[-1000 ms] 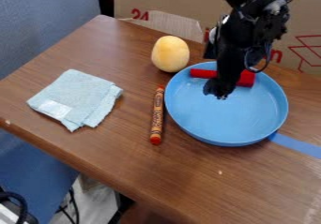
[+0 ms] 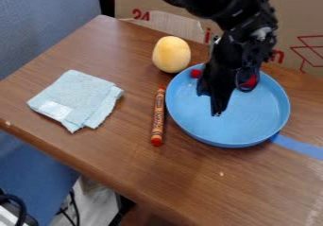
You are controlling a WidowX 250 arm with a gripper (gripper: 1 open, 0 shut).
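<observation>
My black gripper [image 2: 220, 90] is low over the blue plate [image 2: 228, 124] at the right, its fingers pointing down. A red object [image 2: 250, 82] on the plate is mostly hidden behind the gripper; its ends show on either side. Whether the fingers are open or shut on anything is unclear. An orange stick [image 2: 159, 116] lies beside the plate's left edge. A yellow pear-like object [image 2: 172, 55] sits behind it.
A folded light-blue cloth [image 2: 76, 100] lies on the left of the wooden table [image 2: 108, 173]. A cardboard box [image 2: 300, 31] stands at the back. The front of the table is clear.
My gripper has moved slightly left and down, now covering the middle of the red object. The other objects are where they were.
</observation>
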